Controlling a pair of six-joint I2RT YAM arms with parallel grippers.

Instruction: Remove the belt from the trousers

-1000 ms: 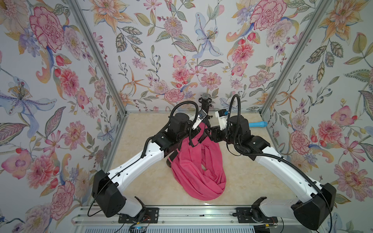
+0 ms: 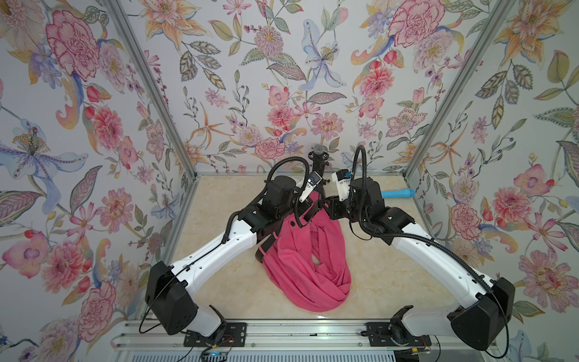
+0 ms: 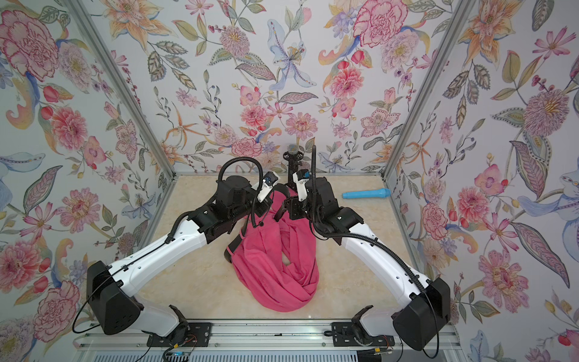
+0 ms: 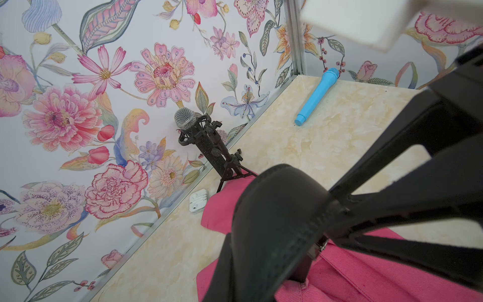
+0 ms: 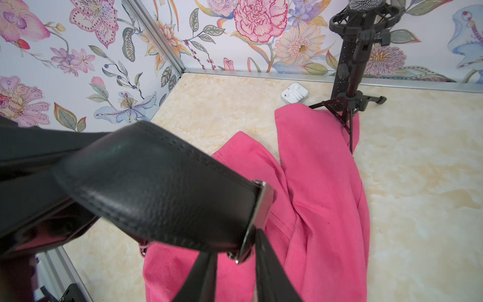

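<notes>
Pink trousers [image 2: 304, 271] lie bunched in the middle of the table. The black leather belt [image 5: 176, 191] rises in a curved piece above them, a metal fitting [image 5: 256, 221] at its end in the right wrist view. My left gripper is shut on this piece, which bulges large in the left wrist view. Another stretch of belt [image 3: 235, 243] shows along the trousers' left side. Just below the metal fitting, my right gripper has its blurred fingertips apart, pink cloth visible between them. The top views show both grippers close together, largely hiding the contact.
A microphone on a small black tripod [image 5: 349, 85] stands behind, its legs at the trousers' far end. A white earphone case [image 5: 294, 93] lies near it. The blue microphone [image 3: 365, 193] lies at the back right. Table on both sides of the trousers is clear.
My right arm has shifted slightly left, toward the left gripper. The left arm has barely moved. The dark belt stretch at the trousers' left side has shifted slightly outward.
</notes>
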